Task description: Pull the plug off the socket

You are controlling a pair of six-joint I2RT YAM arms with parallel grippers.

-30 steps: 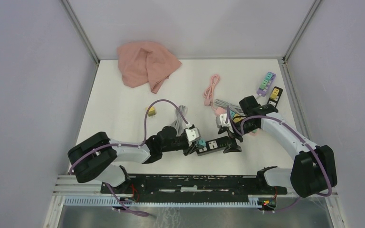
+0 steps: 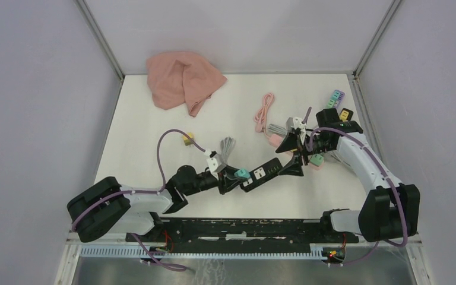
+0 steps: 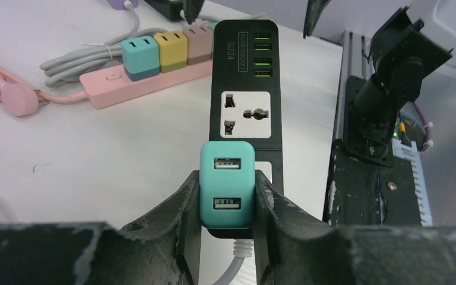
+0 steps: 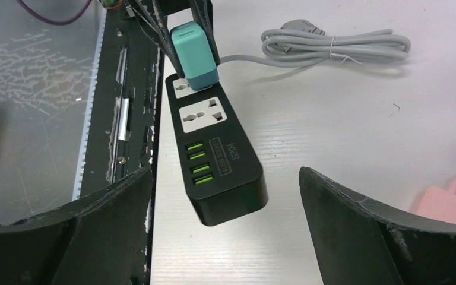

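Observation:
The teal plug, with two USB ports on its face, is gripped between the fingers of my left gripper. It sits over one end of the black socket strip. In the right wrist view the base of the teal plug meets the strip's top; whether it is fully seated I cannot tell. The black strip shows a free white outlet and several green USB ports. My right gripper stands open at the strip's other end, fingers spread wide and not touching it.
A pink strip with several plugs lies behind the black one. Grey cable bundles, a yellow plug and a pink cloth are on the table. Its back centre is bare.
My right gripper has opened off the black strip and drawn back to the right. The left gripper, still holding the plug, has moved up and to the left; the strip is turned more diagonally.

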